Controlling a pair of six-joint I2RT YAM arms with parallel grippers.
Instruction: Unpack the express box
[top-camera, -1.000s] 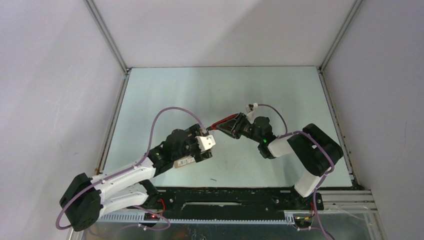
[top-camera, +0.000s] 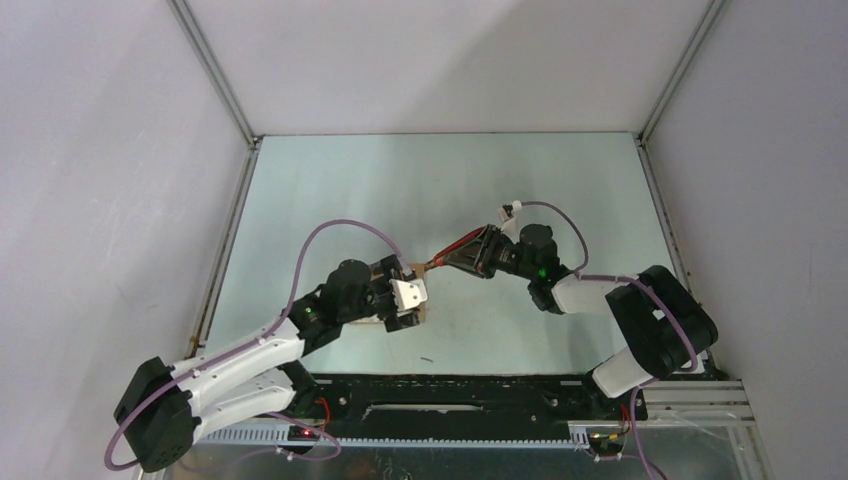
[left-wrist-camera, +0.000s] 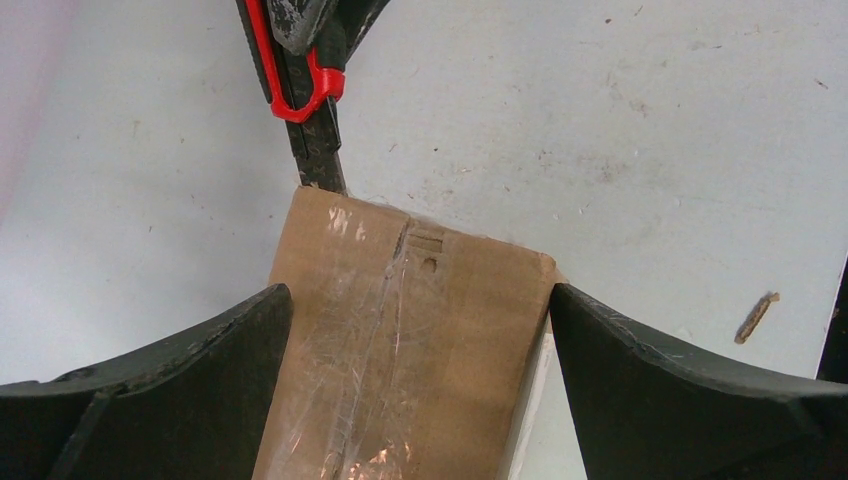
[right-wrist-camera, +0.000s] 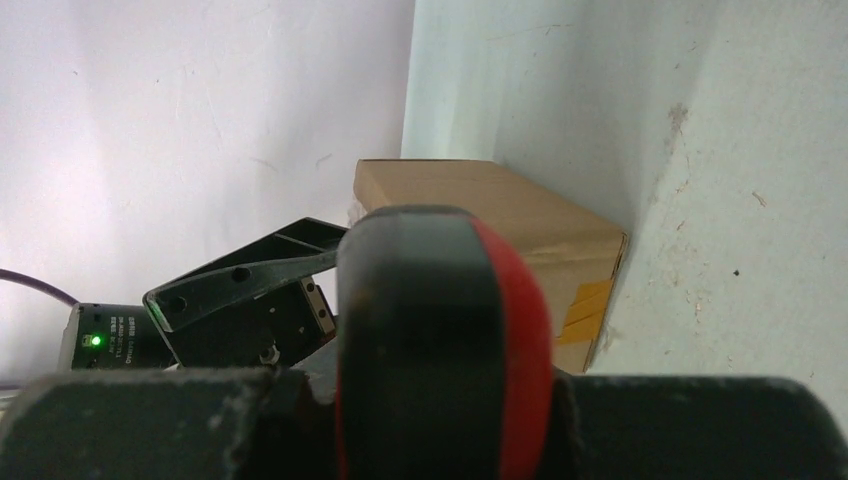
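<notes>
The brown cardboard box (left-wrist-camera: 470, 330), its top seam covered with clear tape, shows most plainly in the left wrist view. My left gripper is open over it, one finger at either side of the box. From above, the left gripper (top-camera: 398, 295) hides most of the box (top-camera: 420, 314). My right gripper (top-camera: 470, 250) is shut on a red and black utility knife (top-camera: 458, 243). The knife's blade (left-wrist-camera: 322, 172) reaches the box's far edge near its corner; whether it cuts in cannot be told. The knife (right-wrist-camera: 425, 330) partly covers the box (right-wrist-camera: 500, 200) in the right wrist view.
A small brown scrap (top-camera: 427, 360) lies on the pale table (top-camera: 450, 180) near its front edge. Behind the arms the table is bare. White walls (top-camera: 90, 150) bound it at the sides and back.
My right arm has shifted right with the knife. The box has turned or slid a little, so more of its right edge shows from above and less of its labelled side. The left gripper has barely moved.
</notes>
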